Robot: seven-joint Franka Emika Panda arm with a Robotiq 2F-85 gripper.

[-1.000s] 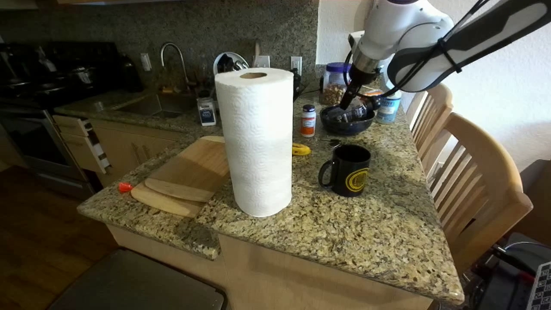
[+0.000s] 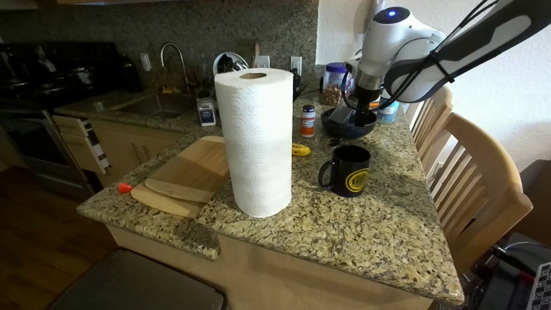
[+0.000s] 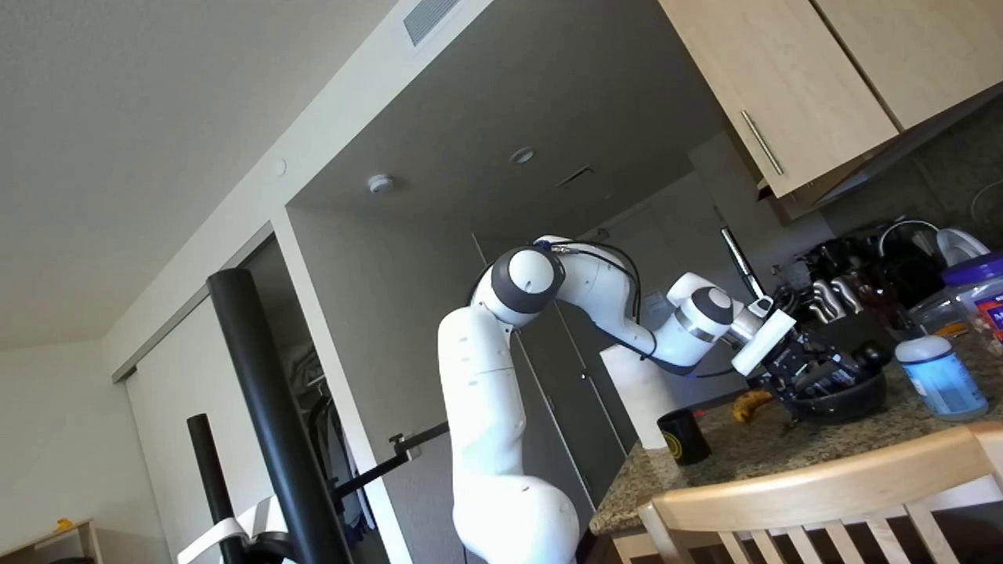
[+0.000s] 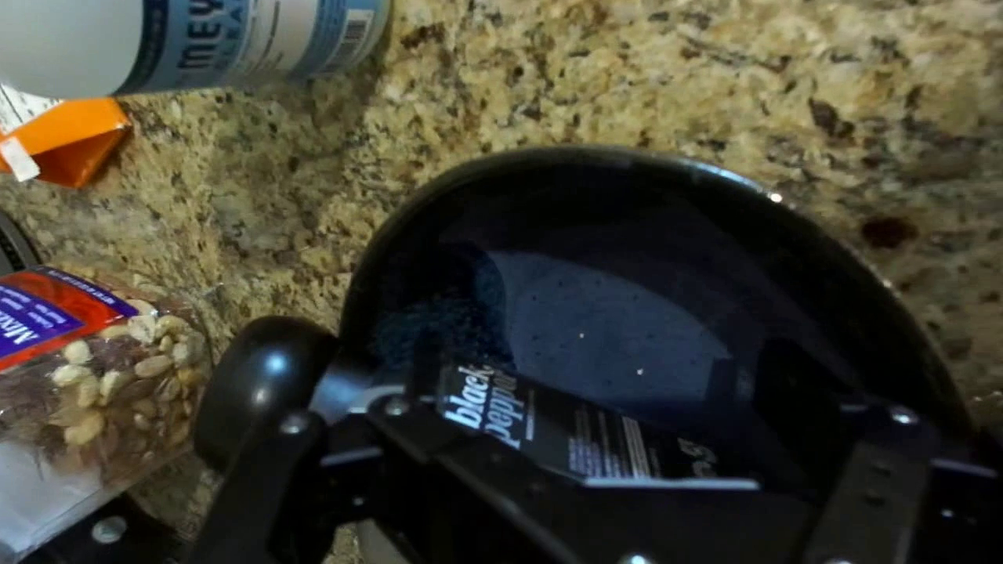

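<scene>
A black bowl (image 4: 602,169) fills much of the wrist view. Lying tilted in it is a dark container labelled "black pepper" (image 4: 555,428), its round black end (image 4: 273,376) sticking out past the rim on the left. My gripper is open over the bowl, one finger on each side of that container's body. Part of the container is hidden under the gripper's dark linkage, and I cannot tell whether the fingers touch it. Exterior view 1 has the gripper (image 2: 356,116) pointing down into the bowl (image 2: 348,131).
Close round the bowl stand a blue-labelled bottle (image 3: 940,377), a nut jar (image 2: 333,85) and a white-and-orange bottle (image 2: 308,121). Nearer the front are a black mug (image 2: 351,170), a banana (image 2: 300,150) and a paper towel roll (image 2: 258,150). The counter's front right is bare.
The arm has shifted slightly left and its hand has turned from a slant to nearly upright. My gripper has come lower at the bowl. The mug, towel roll and banana have not moved.
</scene>
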